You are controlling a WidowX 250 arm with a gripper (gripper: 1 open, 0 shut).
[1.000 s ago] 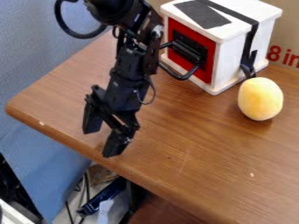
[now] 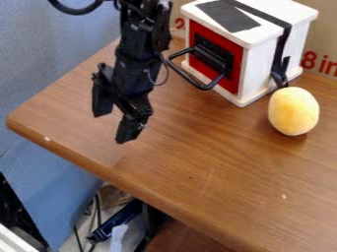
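My black gripper (image 2: 113, 113) hangs over the left part of the wooden table, its two fingers apart with nothing visible between them. To its right stands a white box (image 2: 267, 35) with a red front panel (image 2: 203, 47) and a black handle. A pale yellow, egg-shaped object (image 2: 294, 111) sits on the table at the right.
The wooden table (image 2: 198, 187) is clear across its front and middle. Its left and near edge drops away to a blue surface and some bags on the floor. Cardboard (image 2: 317, 49) stands behind the box.
My gripper has risen up the view, away from the table's near edge and slightly leftward. The box and yellow object have not moved.
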